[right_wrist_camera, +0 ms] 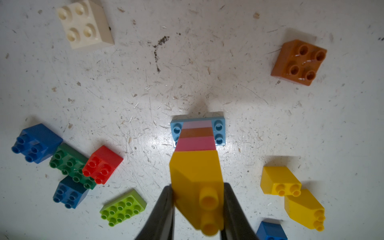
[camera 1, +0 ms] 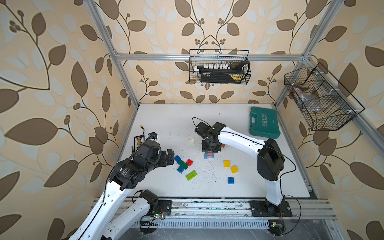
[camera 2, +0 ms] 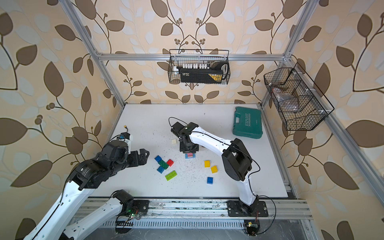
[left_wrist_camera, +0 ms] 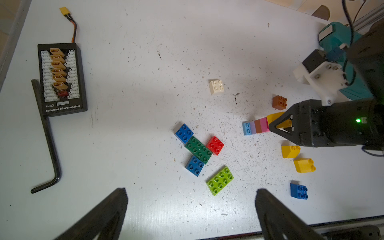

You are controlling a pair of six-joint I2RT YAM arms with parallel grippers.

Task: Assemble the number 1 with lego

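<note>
A stack of lilac, brown and pink (right_wrist_camera: 195,142) bricks stands on a light blue plate (right_wrist_camera: 218,132) at mid-table. At its top is a slanted yellow brick (right_wrist_camera: 194,172), with my right gripper shut on it. In the left wrist view the gripper's body partly hides the yellow brick (left_wrist_camera: 275,116). My left gripper (camera 1: 168,158) stands open, empty, above the table's left part.
Loose bricks lie around: white (right_wrist_camera: 86,24), orange-brown (right_wrist_camera: 298,60), yellow (right_wrist_camera: 276,178), red (right_wrist_camera: 102,162), blue, green and lime. A charging board (left_wrist_camera: 62,78) and hex key lie left; a green case (camera 1: 264,122) is at back right.
</note>
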